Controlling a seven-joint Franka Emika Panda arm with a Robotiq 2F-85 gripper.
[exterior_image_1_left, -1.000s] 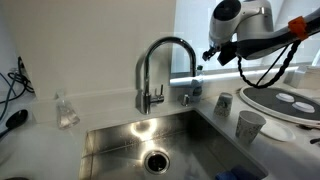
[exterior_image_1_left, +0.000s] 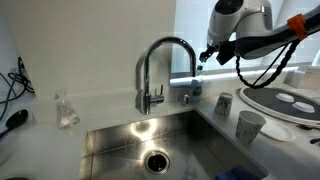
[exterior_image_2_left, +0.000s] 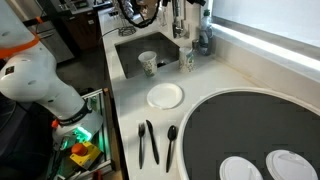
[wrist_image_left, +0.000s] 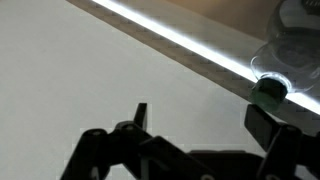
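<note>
My gripper is open in the wrist view, with nothing between its black fingers. By the right finger (wrist_image_left: 262, 126) is the dark green cap (wrist_image_left: 268, 95) of a clear bottle (wrist_image_left: 292, 58), off to the right of the gap between the fingers. In exterior view 1 my gripper (exterior_image_1_left: 205, 55) hangs above the counter behind the sink's right corner, over a small bottle (exterior_image_1_left: 197, 86). From the other side, a clear bottle (exterior_image_2_left: 186, 60) stands on the counter below the arm, whose gripper is hard to make out there.
The sink (exterior_image_1_left: 105, 145) with its tall faucet (exterior_image_1_left: 147, 75) lies left of the arm. Cups (exterior_image_1_left: 249, 126) stand on its right edge. A white plate (exterior_image_2_left: 165, 95), cutlery (exterior_image_2_left: 152, 142) and a large dark round tray (exterior_image_2_left: 235, 125) cover much of the counter.
My gripper has come down slightly toward the small bottle in exterior view 1. The objects on the counter have not visibly moved.
</note>
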